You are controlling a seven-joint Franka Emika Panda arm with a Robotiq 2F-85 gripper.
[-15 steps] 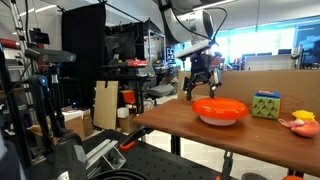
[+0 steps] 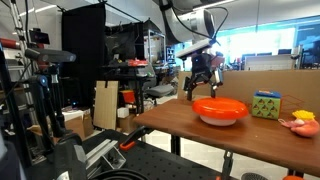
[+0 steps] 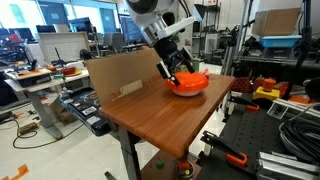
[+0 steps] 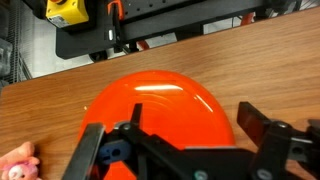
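Observation:
A round, shiny red-orange dish or lid rests on top of a white bowl on the wooden table. Seen from above in the wrist view, the red surface fills the lower middle. My gripper is over it with its fingers spread wide and nothing visible between them. In exterior view 2 the gripper hangs close by the rim of the red piece. Whether the fingers touch it cannot be told.
Right of the bowl stand a green and yellow box and a pink-orange soft toy. The wooden tabletop is bare in front of the bowl and to its left in exterior view 2. A brown panel stands behind.
My gripper has shifted only slightly above the red piece. The bowl, red piece, box and toy show no movement.

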